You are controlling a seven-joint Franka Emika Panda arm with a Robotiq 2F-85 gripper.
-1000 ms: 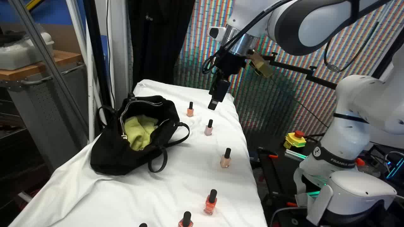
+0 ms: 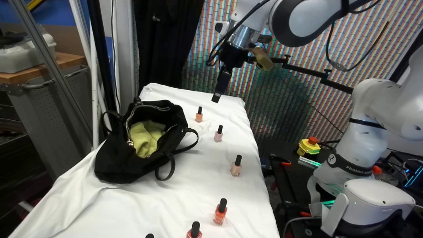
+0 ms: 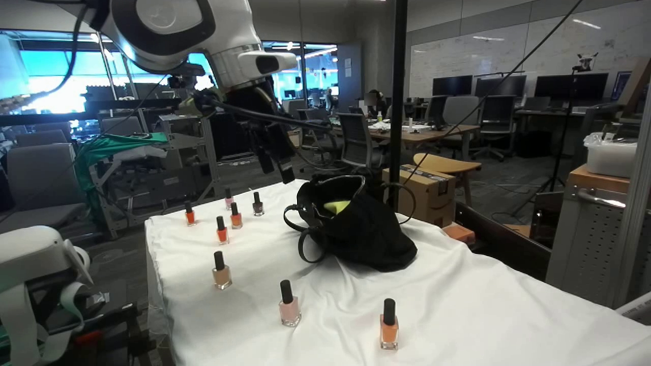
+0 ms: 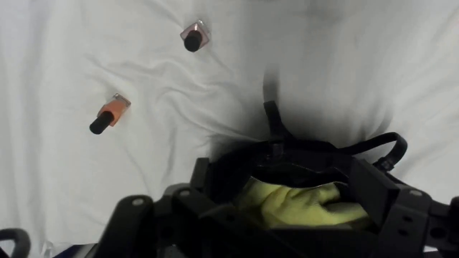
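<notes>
High over the table, my gripper stands open and empty. From the wrist view, its fingers are spread wide, and a black bag with a yellow-green cloth inside shows below and between them. The bag sits on the white cloth with its top unzipped. An orange polish bottle and a pale pink one lie within the wrist view, clear of the fingers. Both the orange bottle and the pink bottle stand upright at one end of the table.
A beige bottle and a red-orange bottle stand along the table's right side, with several more bottles beyond. The bag's strap loops spread onto the cloth. White cloth lies bare between the bag and the bottle row.
In exterior view 1 the gripper has risen and shifted left, away from above the pink bottle. The bag and bottles have stayed where they were.
</notes>
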